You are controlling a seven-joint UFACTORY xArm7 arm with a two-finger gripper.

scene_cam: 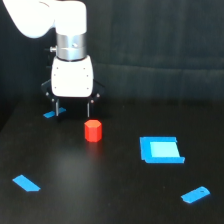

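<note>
A small red block (93, 130) stands on the black table, left of the middle. Its sides look faceted. My gripper (74, 107) points downward with its two fingers spread, and nothing shows between them. In the picture it is behind and slightly left of the block; the right finger (90, 109) appears just above the block's top edge. Whether that finger touches the block is hard to tell, but a small gap seems to show.
A pale light-blue square edged with blue tape (149, 159) lies flat to the right. Blue tape strips mark the front left (26, 183), front right (195, 195) and back left (54, 112). Open black table surrounds them, with a dark curtain (160, 60) behind.
</note>
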